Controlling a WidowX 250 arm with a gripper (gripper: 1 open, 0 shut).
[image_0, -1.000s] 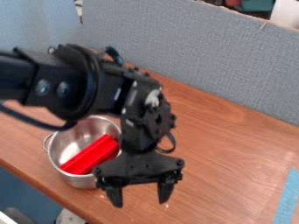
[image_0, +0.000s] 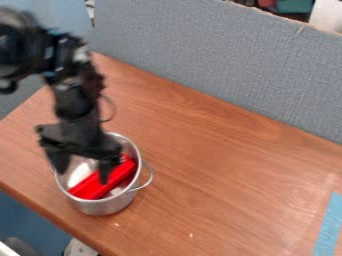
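The black gripper (image_0: 83, 150) is blurred, its fingers parted and reaching down over the left part of a steel pot (image_0: 120, 202) near the table's left front edge. Inside the pot lie a red elongated object (image_0: 106, 179) and a small white item (image_0: 79, 174) beside it, partly hidden by the gripper.
The wooden table (image_0: 241, 180) is clear to the right and behind. A grey padded wall (image_0: 214, 60) runs along the back. A light blue strip (image_0: 327, 225) lies at the right edge.
The gripper has moved left and back, from beside the pot on the table's front to over the pot.
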